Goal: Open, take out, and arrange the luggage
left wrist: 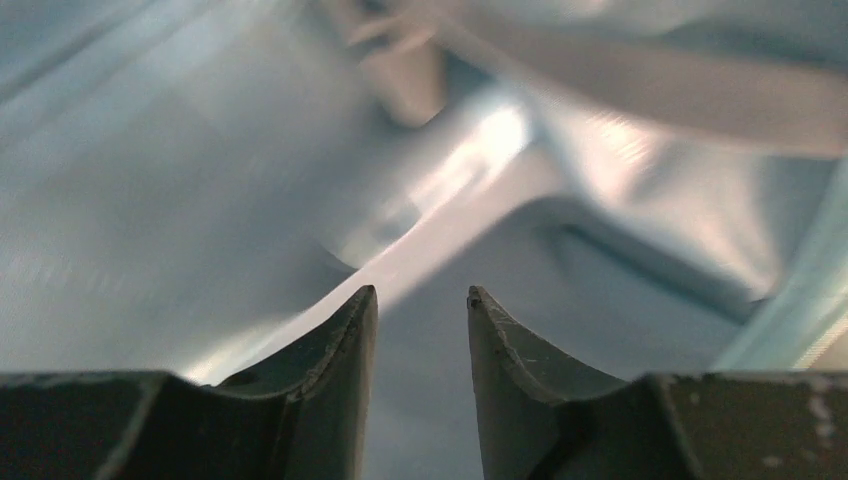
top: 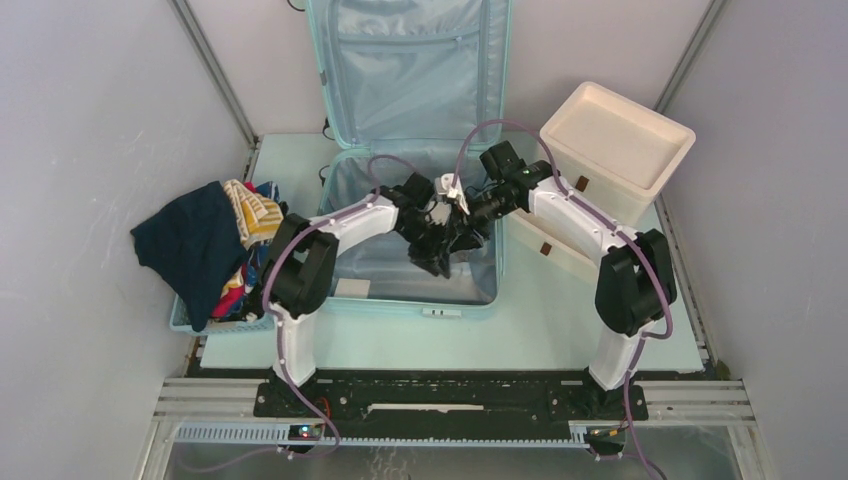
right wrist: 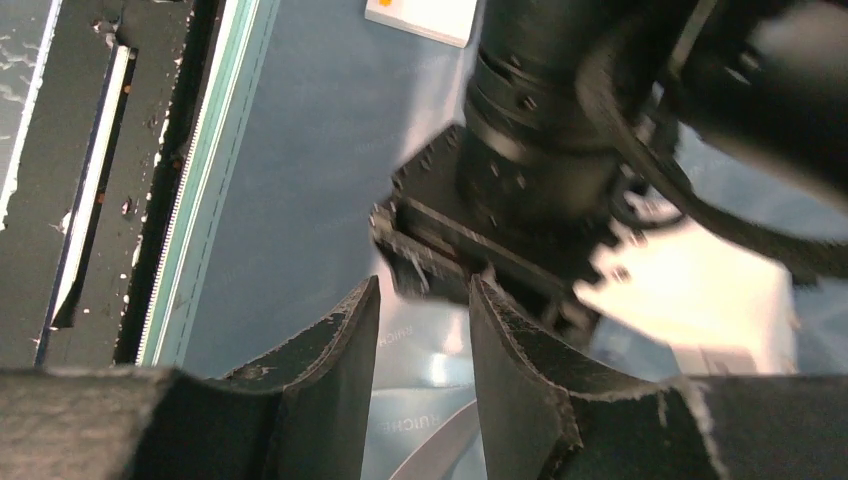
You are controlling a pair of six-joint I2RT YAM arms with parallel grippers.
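Observation:
An open light-blue suitcase (top: 380,280) stands centred with its lid (top: 405,70) raised behind; inside are grey lining and a small white block (top: 352,288). My left gripper (top: 430,255) and right gripper (top: 470,230) meet over the suitcase. The left wrist view shows blurred lining below left fingertips (left wrist: 365,310) that stand part open, nothing between them. In the right wrist view, the dark body of the other arm lies beyond my right gripper, whose fingers are apart with nothing visible held.
A basket (top: 180,314) piled with dark, yellow and red clothes sits at the left. Cream stacked boxes (top: 610,135) stand at the right. The table (top: 520,340) is bare along the front.

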